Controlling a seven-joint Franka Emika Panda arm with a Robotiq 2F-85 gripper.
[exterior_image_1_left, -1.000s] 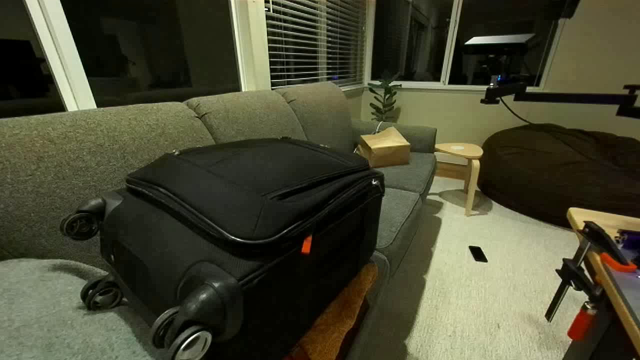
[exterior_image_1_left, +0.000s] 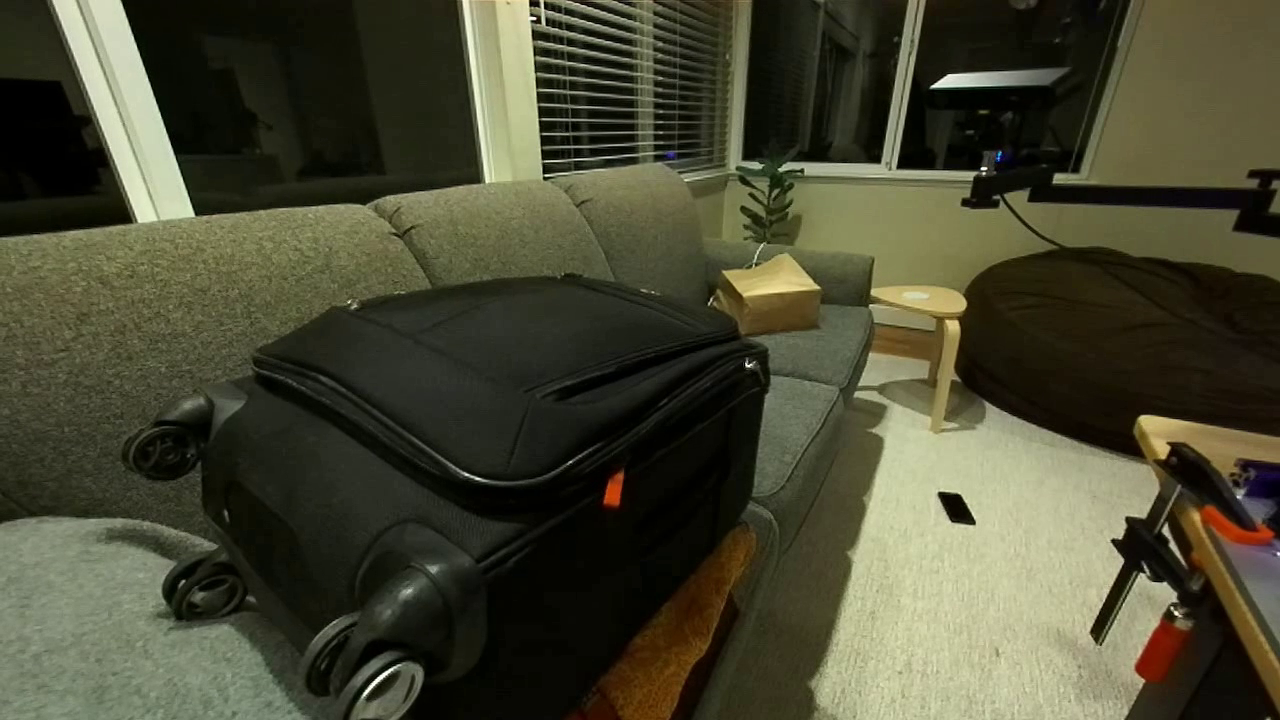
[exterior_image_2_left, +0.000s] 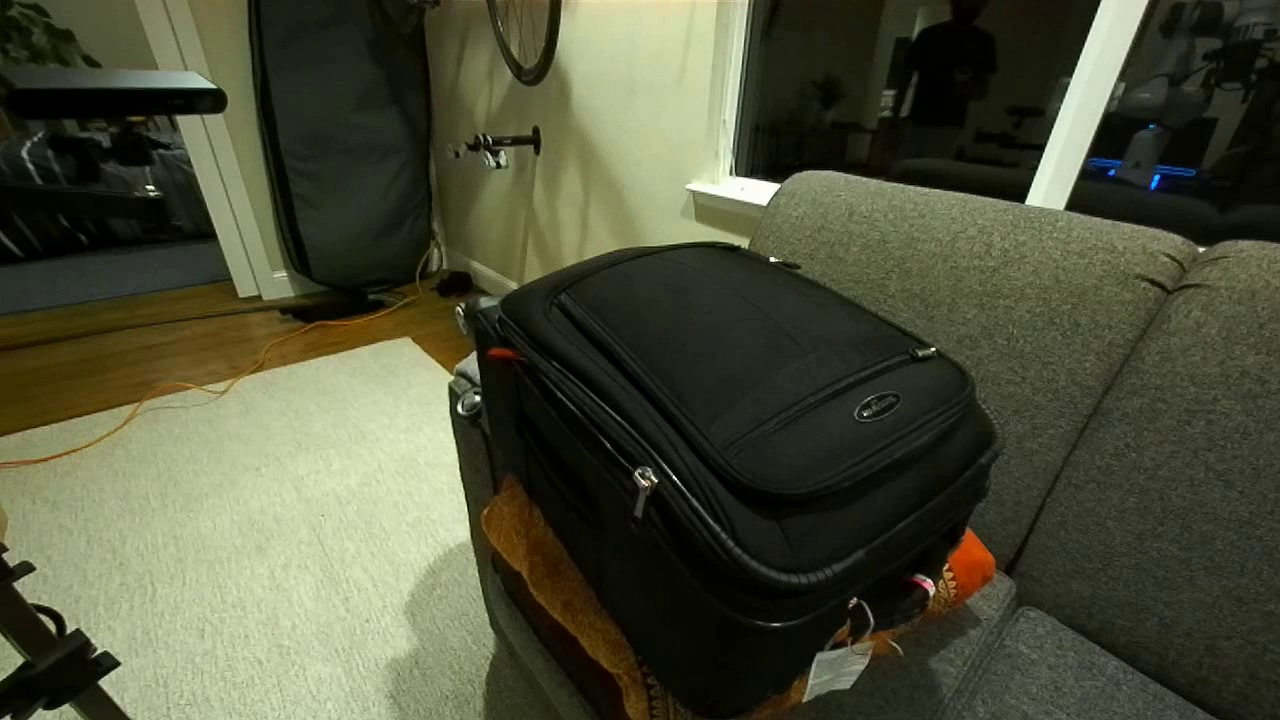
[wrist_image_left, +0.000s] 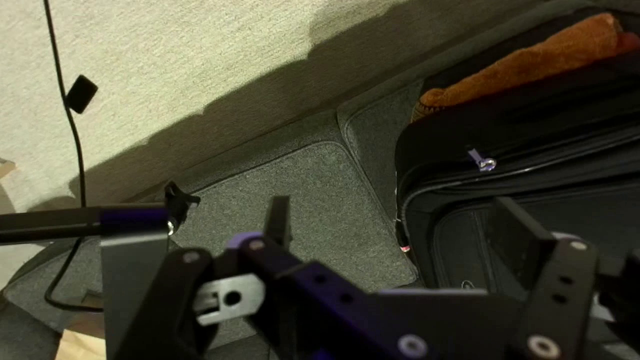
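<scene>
A black soft-sided suitcase (exterior_image_1_left: 504, 384) lies flat on the grey couch (exterior_image_1_left: 306, 258), its wheels pointing toward the camera in exterior view 1. Exterior view 2 has the same suitcase (exterior_image_2_left: 768, 372) from its other end, with a metal zipper pull (exterior_image_2_left: 644, 482) at the near corner. In the wrist view, my gripper is high over the couch with its fingers (wrist_image_left: 277, 219) wide apart. Nothing shows between them. The suitcase (wrist_image_left: 510, 138) and its zipper pull (wrist_image_left: 483, 161) appear below, to the right. Neither exterior view has the gripper in it.
An orange-brown cloth (exterior_image_1_left: 678, 636) is under the suitcase. A paper bag (exterior_image_1_left: 770, 294) sits farther along the couch. On the pale carpet lies a dark phone-like object (exterior_image_1_left: 956, 508). A clamp (exterior_image_1_left: 1152, 546) grips the table edge. A camera on an arm (exterior_image_1_left: 1002, 82) reaches over the room.
A dark shape at the top right corner of exterior view 1 has gone out of the picture. The suitcase and the other things there have stayed put.
</scene>
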